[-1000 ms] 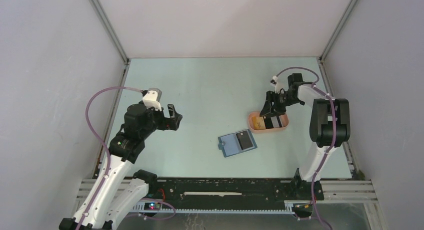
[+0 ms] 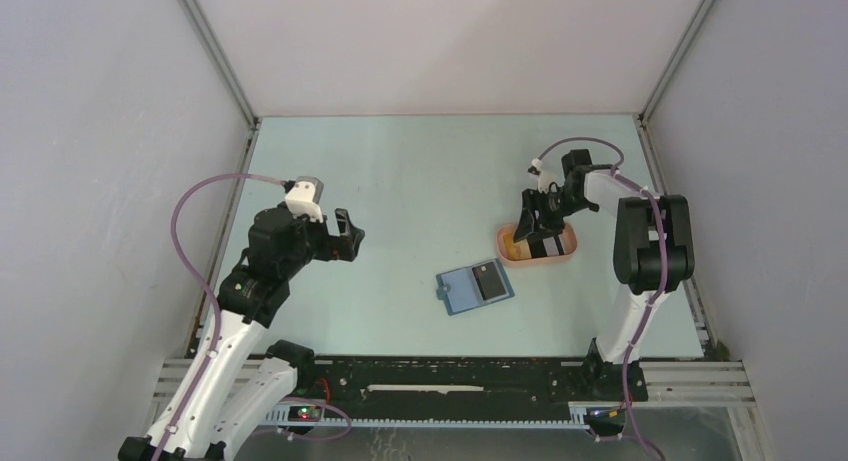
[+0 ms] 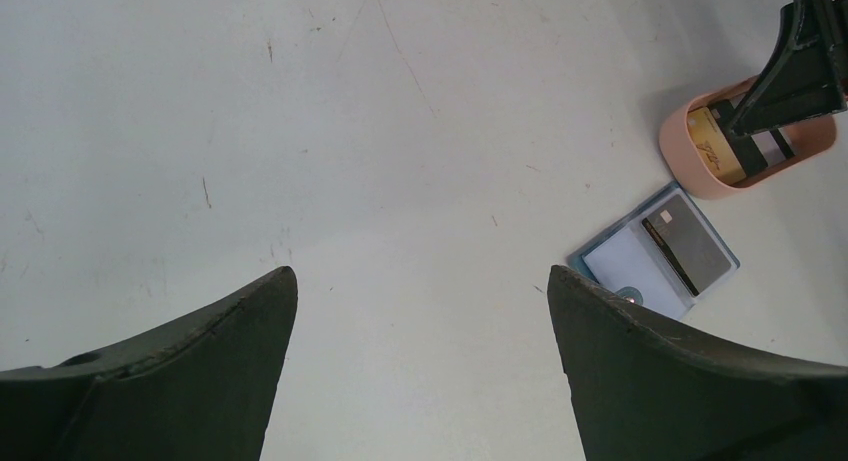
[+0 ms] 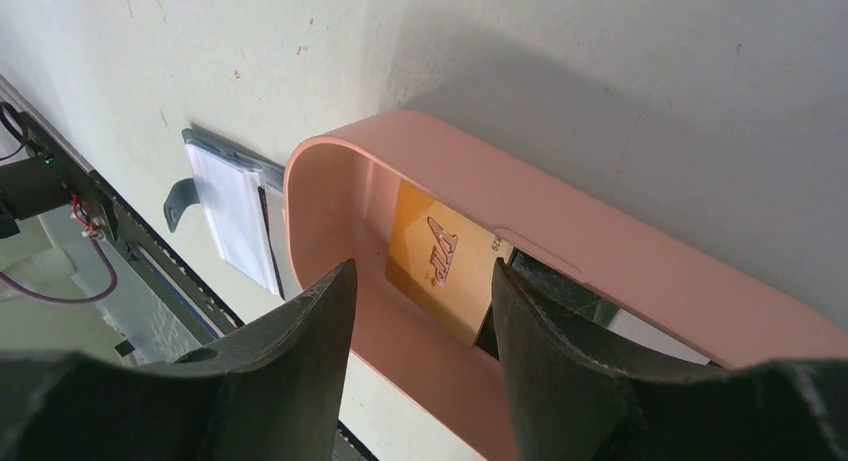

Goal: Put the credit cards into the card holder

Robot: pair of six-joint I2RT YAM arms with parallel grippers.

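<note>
A pink basket (image 4: 460, 171) holds a gold card (image 4: 440, 256), a dark card (image 4: 550, 291) and a whitish card (image 4: 650, 333), the last partly hidden by the basket wall. Just over the basket, my right gripper has its fingers apart, the gold card showing between and beyond them. To the basket's lower left in the top view lies the card holder (image 2: 458, 291), blue-edged with a clear pocket and a dark card (image 2: 490, 280) on its right half. Far off on the left side, my left gripper is open above bare table.
The table (image 2: 390, 201) between the left arm and the basket is clear. A dark rail (image 2: 440, 381) runs along the table's front edge.
Compared with the oldest top view, my right gripper has shifted left and lower in the picture, over the basket. Left arm, basket and holder are where they were.
</note>
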